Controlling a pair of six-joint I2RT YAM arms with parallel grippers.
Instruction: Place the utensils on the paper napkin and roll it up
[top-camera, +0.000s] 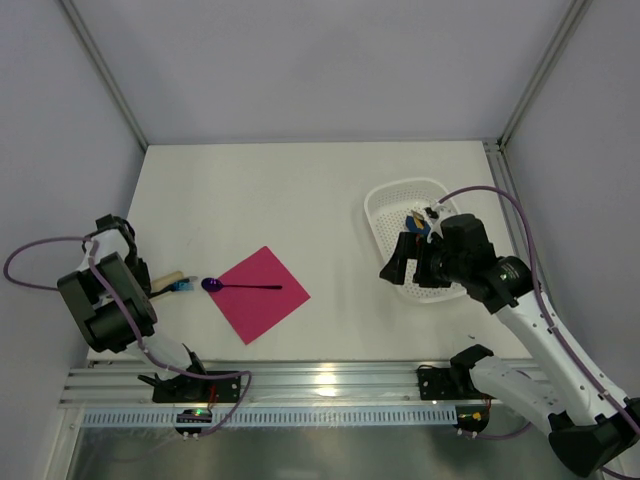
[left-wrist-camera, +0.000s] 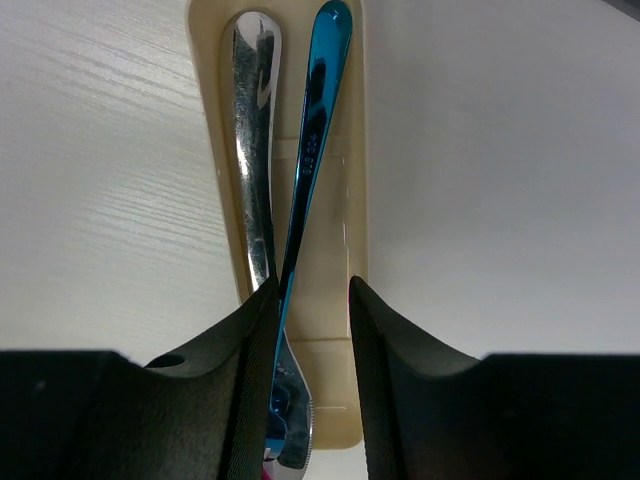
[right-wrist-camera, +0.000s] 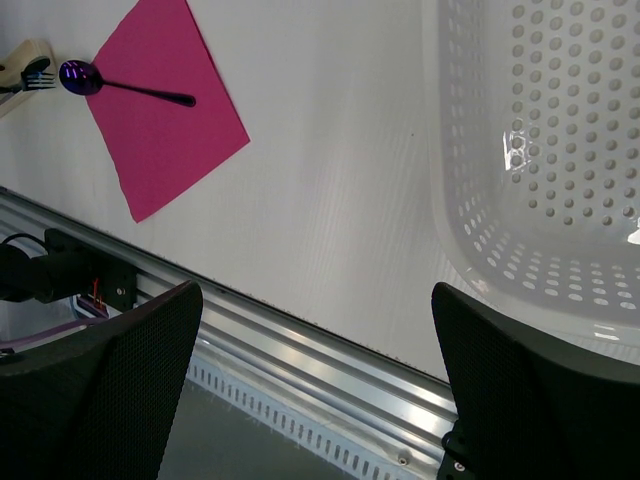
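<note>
A pink napkin (top-camera: 255, 310) lies on the table with a purple spoon (top-camera: 215, 285) across it, its long handle pointing right. At the left, a beige holder (left-wrist-camera: 345, 220) contains a silver utensil (left-wrist-camera: 255, 150) and a blue utensil (left-wrist-camera: 310, 140). My left gripper is over this holder, fingers apart on either side of the utensils' lower part, partly open; whether it touches them I cannot tell. My right gripper is open above the white basket's left side, nothing between its fingers.
The white perforated basket (right-wrist-camera: 435, 120) stands at the right with small objects inside. The middle and back of the table (top-camera: 290, 190) are clear. A metal rail runs along the front edge.
</note>
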